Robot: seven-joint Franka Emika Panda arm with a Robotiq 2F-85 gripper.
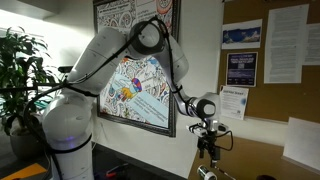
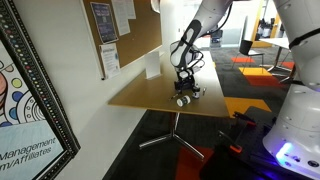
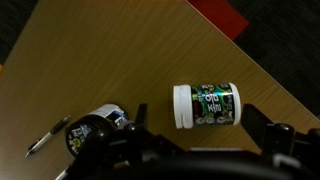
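In the wrist view, a jar (image 3: 207,105) with a white lid and a dark, colourful label lies on its side on the wooden table (image 3: 150,45). The open gripper points down over it, one fingertip to either side of the jar, and nothing is seen held. A second jar (image 3: 97,127), with a black lid, lies to the left. Farther left is a pen (image 3: 47,138). From the first exterior view, the gripper (image 1: 208,152) hangs above the white-lidded jar (image 1: 206,173).
The table (image 2: 150,92) has bare wood toward its far left end. A white board (image 2: 153,66) stands at its back by the wall. A black floor and a red patch (image 3: 222,15) show past the table's edge.
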